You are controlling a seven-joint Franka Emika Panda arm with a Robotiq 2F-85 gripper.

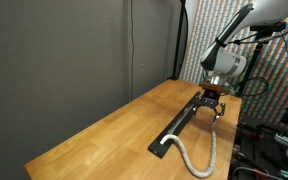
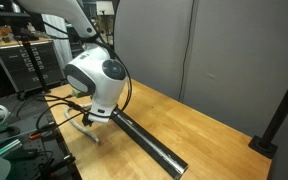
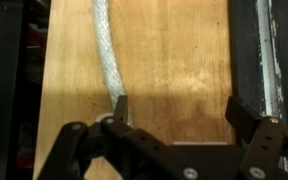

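A white rope-like length lies curved on the wooden table, one end touching a long black channel strip. My gripper is low over the table near the rope's far end. In the wrist view the gripper stands open, its fingers wide apart. The rope runs down to the left finger, which hides part of it. The black channel passes by the right finger. Bare wood shows between the fingers.
The wooden table is clear along its length away from the arm. A grey partition stands behind it. The table's edge and a dark gap lie left of the rope in the wrist view.
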